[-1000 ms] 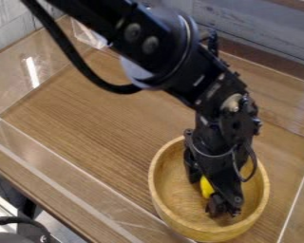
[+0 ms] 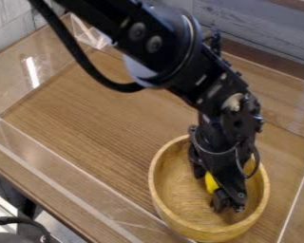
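Note:
The black arm comes down from the top left, and its gripper (image 2: pixel 218 185) is down inside a round tan bowl (image 2: pixel 170 196) at the lower right. A yellow object (image 2: pixel 211 181) sits in the bowl right at the fingers, largely hidden by them. Whether the fingers are closed on it cannot be told from this view.
A wooden table (image 2: pixel 85 128) fills the view, with open room left of the bowl. Clear strips run along the left and front edges. A pale wall (image 2: pixel 256 33) stands behind. A black cable loops at the lower left.
The gripper has shifted very slightly within the bowl, and a little less of the yellow object shows. The bowl stays where it was.

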